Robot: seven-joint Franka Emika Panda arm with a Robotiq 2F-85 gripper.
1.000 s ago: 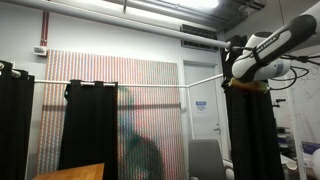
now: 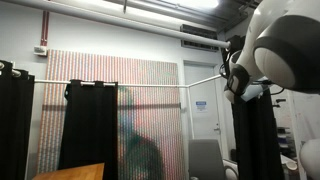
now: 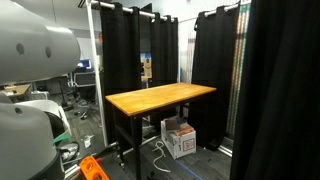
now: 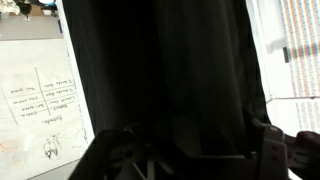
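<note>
In the wrist view my gripper shows as dark shapes along the bottom edge. Its fingers [image 4: 272, 148] appear apart, with nothing visible between them, though black on black hides detail. A black curtain [image 4: 165, 65] fills the middle of that view. The white arm [image 2: 285, 50] reaches in at the upper right of exterior view 1, high in front of a curtain. Bare wooden table [image 3: 160, 97] stands in exterior view 2, and no small object shows on it.
A whiteboard with writing [image 4: 40, 100] lies left in the wrist view. Under the table is a white box [image 3: 179, 140]. A grey chair [image 2: 207, 158] stands near the door [image 2: 203, 100]. An orange item [image 3: 93, 168] is low at the front.
In exterior view 1 the arm has swung and now looms larger at the upper right. An orange-yellow patch seen beneath it a second ago is out of sight. The table and curtains look unchanged.
</note>
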